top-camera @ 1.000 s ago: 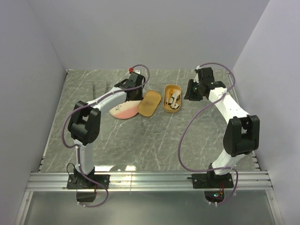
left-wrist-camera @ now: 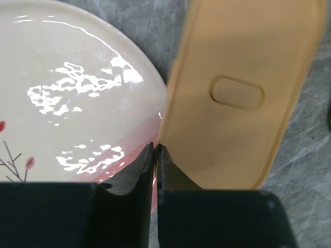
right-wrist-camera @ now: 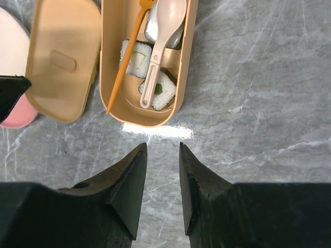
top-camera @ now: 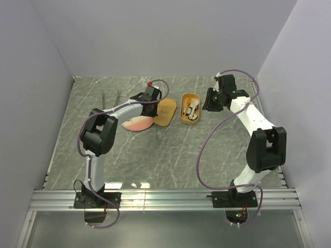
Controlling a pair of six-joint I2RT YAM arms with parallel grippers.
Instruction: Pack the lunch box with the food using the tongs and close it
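Note:
A tan lid (top-camera: 165,111) rests beside the pink-and-white plate (top-camera: 134,124). My left gripper is at the lid's edge where it borders the plate, its fingertips close together on that edge; whether they grip it I cannot tell. The tan lunch box (right-wrist-camera: 186,57) holds several sushi pieces (right-wrist-camera: 134,59), with a light spoon (right-wrist-camera: 158,62) and an orange utensil (right-wrist-camera: 128,57) on top. My right gripper is open over bare table below the box's near end in its wrist view, empty.
Two thin grey items, probably utensils (top-camera: 103,99), lie at the back left of the marble table (top-camera: 170,157). The middle front and right of the table are clear.
My left gripper has moved slightly toward the front of the table, down to the lid's left edge. The right arm and lunch box are unchanged.

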